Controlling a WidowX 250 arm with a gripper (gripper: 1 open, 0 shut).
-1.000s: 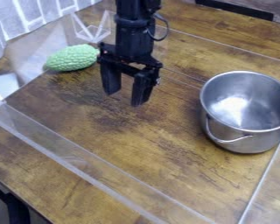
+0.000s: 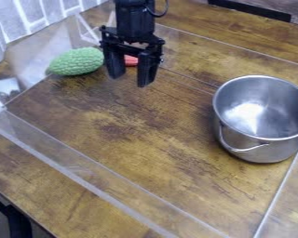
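My black gripper (image 2: 130,72) is over the back left part of the wooden table, its two fingers apart with nothing visible between them. A pale green bumpy vegetable (image 2: 75,62) lies just left of it. A red object (image 2: 131,61) is partly hidden behind the gripper.
A large steel pot (image 2: 261,118) stands on the right. The middle and front of the wooden table (image 2: 139,158) are clear. Clear plastic edging runs along the left and front, and the back right is free.
My gripper has moved back, away from the camera and slightly left, toward the red object and the green vegetable, which have stayed in place.
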